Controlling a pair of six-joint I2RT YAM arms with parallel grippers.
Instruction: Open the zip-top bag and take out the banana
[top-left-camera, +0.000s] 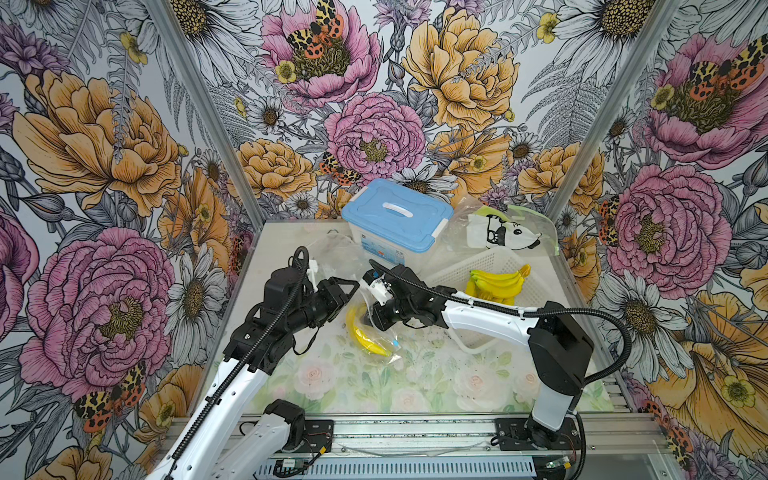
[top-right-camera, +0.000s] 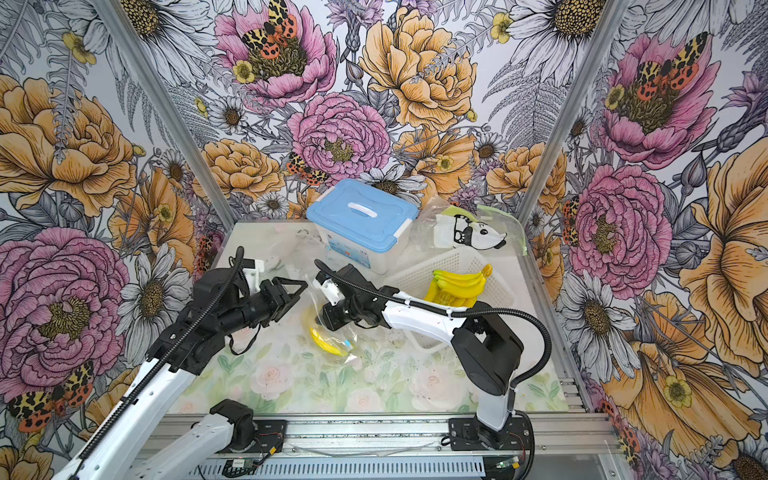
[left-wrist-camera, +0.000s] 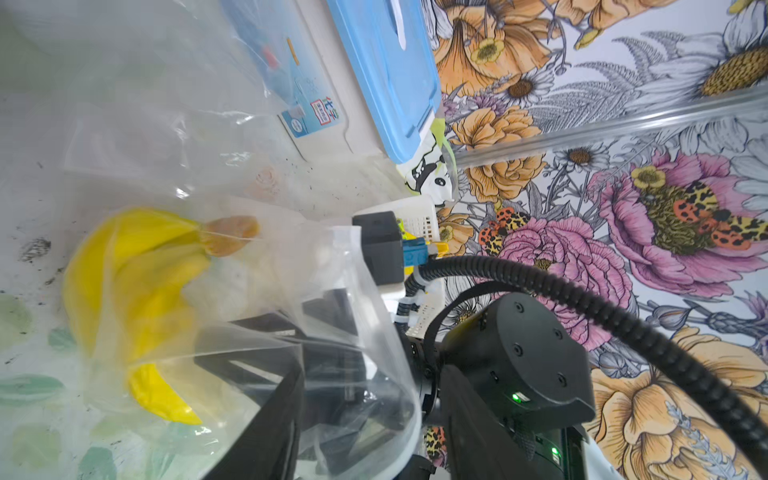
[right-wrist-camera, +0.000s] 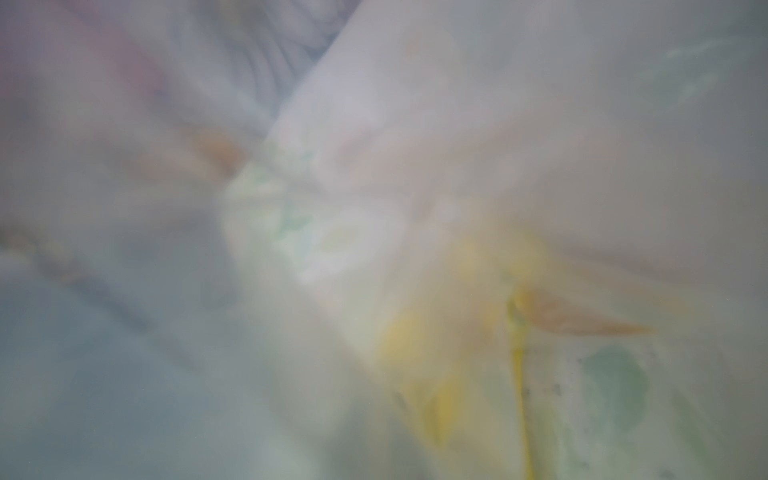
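Note:
A bunch of yellow bananas (top-left-camera: 365, 339) lies low in the clear plastic bag (left-wrist-camera: 200, 172) near the middle of the table, its brown stem showing in the left wrist view. My left gripper (top-left-camera: 357, 288) is at the bag's upper part, its fingers (left-wrist-camera: 276, 436) apart, with a bag edge showing between them. My right gripper (top-left-camera: 376, 302) faces it from the right, fingers spread. In the left wrist view, plastic film covers the right fingers (left-wrist-camera: 248, 352); whether they are inside the bag or behind it, I cannot tell. Film blurs the right wrist view, where the bunch (right-wrist-camera: 436, 384) shows faintly.
A white basket (top-left-camera: 544, 292) with more bananas (top-left-camera: 500, 284) stands right of the bag, partly under my right arm. Behind are a blue-lidded box (top-left-camera: 397, 212) and a panda-print bag (top-left-camera: 502, 232). The front of the table is clear.

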